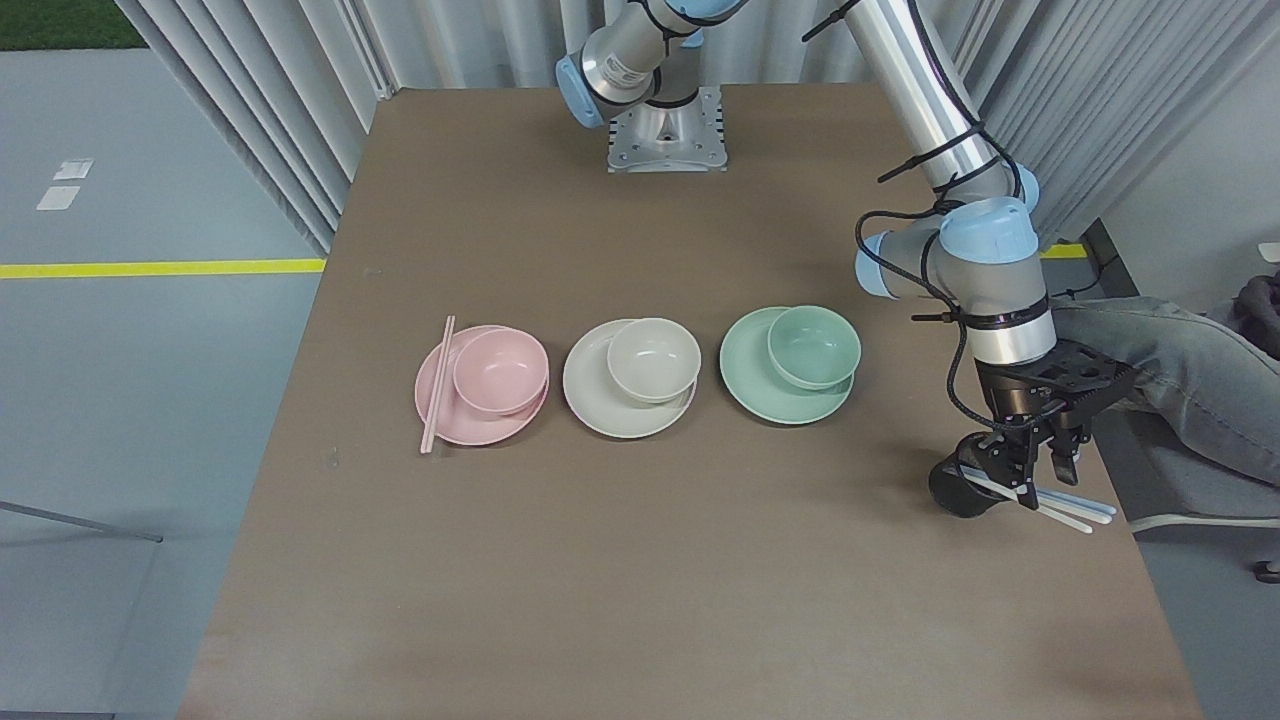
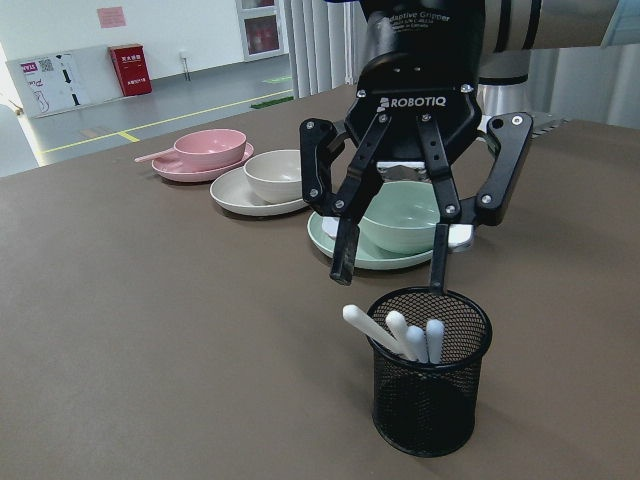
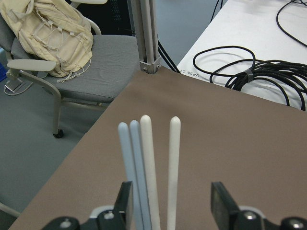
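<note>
My gripper (image 2: 393, 274) stands open over a black mesh holder (image 2: 423, 400) at the right of the table, with nothing seen held between its fingers. In the holder lean white chopsticks (image 3: 147, 170) and pale blue chopsticks (image 3: 127, 160), which show between and beyond the fingertips in the wrist view. In the front view pink chopsticks (image 1: 437, 386) rest on a pink plate (image 1: 474, 425) beside a pink bowl (image 1: 500, 370). A white bowl (image 1: 653, 358) and a green bowl (image 1: 813, 346) sit on matching plates.
The table's front half (image 1: 672, 576) is clear. My arm (image 1: 666, 137) is mounted at the back. A person's leg (image 1: 1188, 384) is at the right edge. A chair (image 3: 108, 62) with a bag and a white surface with coiled cables (image 3: 268, 74) border the table corner.
</note>
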